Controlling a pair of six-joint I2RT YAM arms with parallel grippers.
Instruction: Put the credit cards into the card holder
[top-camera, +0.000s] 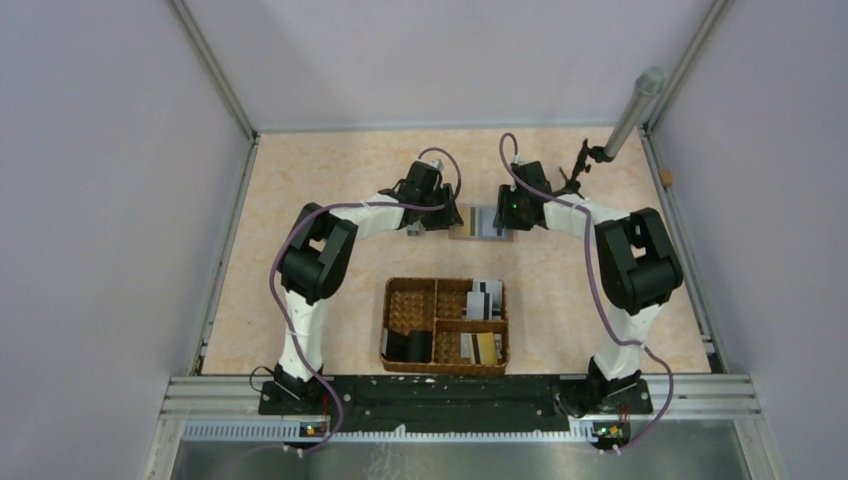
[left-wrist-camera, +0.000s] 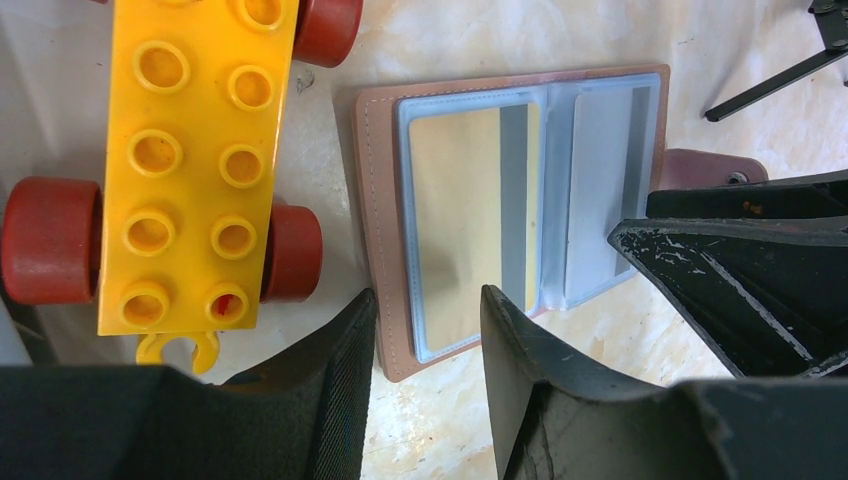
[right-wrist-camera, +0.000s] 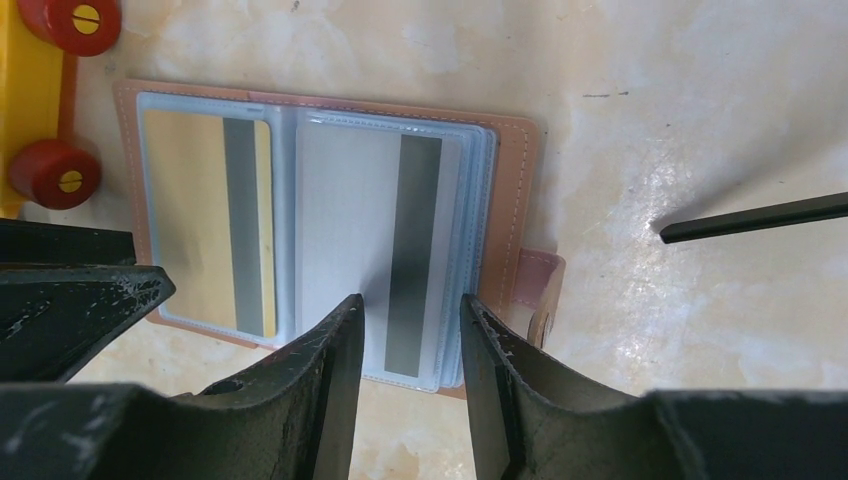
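Note:
The card holder (top-camera: 484, 238) lies unfolded on the table between my grippers, with brown margins and two clear pockets. A gold card (left-wrist-camera: 455, 200) with a dark stripe sits in its left pocket, and a silver card (right-wrist-camera: 340, 210) in the right one. My left gripper is shut on the holder's left side, one finger at its outer edge and the other over the gold card. Above the right pocket, my right gripper is part open, its fingers straddling the silver card's dark stripe; whether they touch the card cannot be told.
A yellow toy block car (left-wrist-camera: 190, 170) stands left of the holder. The wicker basket (top-camera: 436, 345) in front holds several cards and dark items in compartments. A metal post (top-camera: 635, 112) rises at the back right. The table's left side is otherwise clear.

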